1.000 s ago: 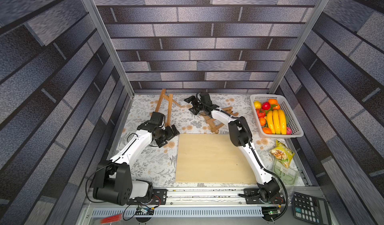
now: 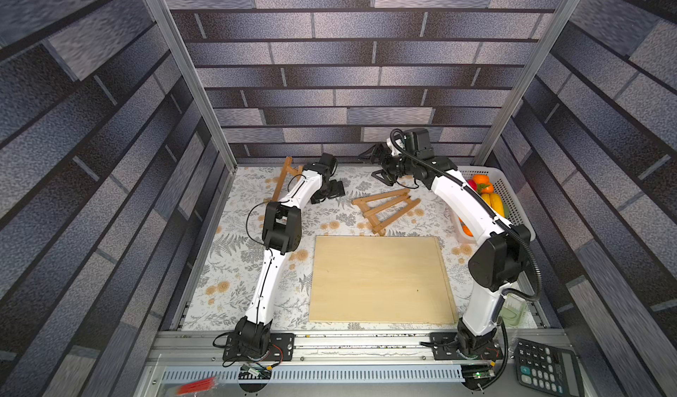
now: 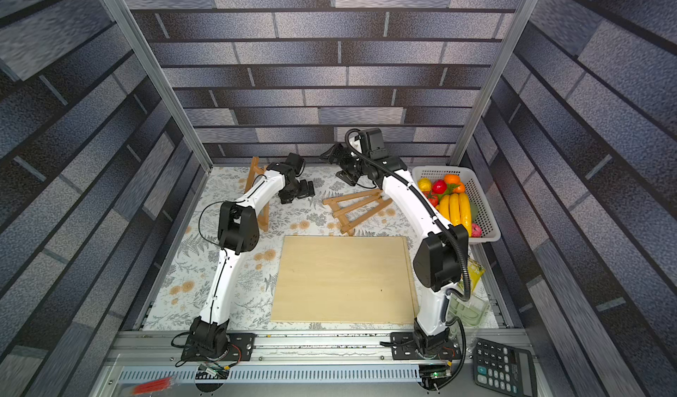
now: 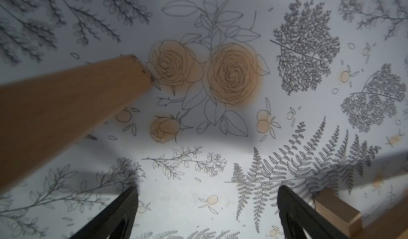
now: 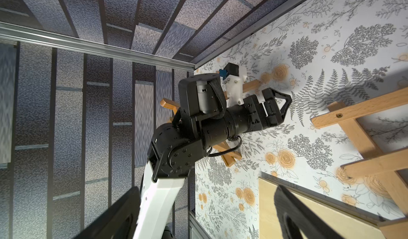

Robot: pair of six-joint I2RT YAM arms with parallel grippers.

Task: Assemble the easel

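One wooden easel frame [image 2: 384, 208] lies on the patterned cloth, right of centre, behind the board. At the left stands another wooden frame [image 3: 254, 176], partly covered by my left arm. My left gripper [image 2: 330, 191] is open over the cloth between the two frames, nothing in its fingers. In the left wrist view, a blurred wooden bar [image 4: 72, 107] is close on the left, and a small wooden end [image 4: 337, 209] shows at lower right. Higher up at the back, my right gripper [image 2: 375, 165] is also open and empty; its wrist view shows crossed wooden bars [image 5: 365, 132] apart from its fingers.
A pale wooden board [image 2: 384, 280] lies flat at front centre. A white basket of fruit [image 3: 488, 199] stands on the right, with a yellow packet [image 3: 474, 273] and a green container [image 3: 469, 311] in front. Cloth left of the board is free.
The left arm has reached far back from beside the board. The right gripper has moved to the right, rising. Both wooden frames lie where they were.
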